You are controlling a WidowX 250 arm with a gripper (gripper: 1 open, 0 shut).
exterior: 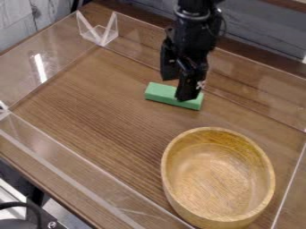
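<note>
My black gripper (187,79) hangs over the middle back of the wooden table, pointing down with open fingers just above a green block (162,93). The green block lies flat, and the gripper partly covers its top side. Whether the fingertips touch it I cannot tell.
A large round tan bowl (216,206) takes up the front right. A clear plastic V-shaped piece (99,27) stands at the back left. The left and middle front of the table (84,116) are clear. A black cable shows at the lower left corner.
</note>
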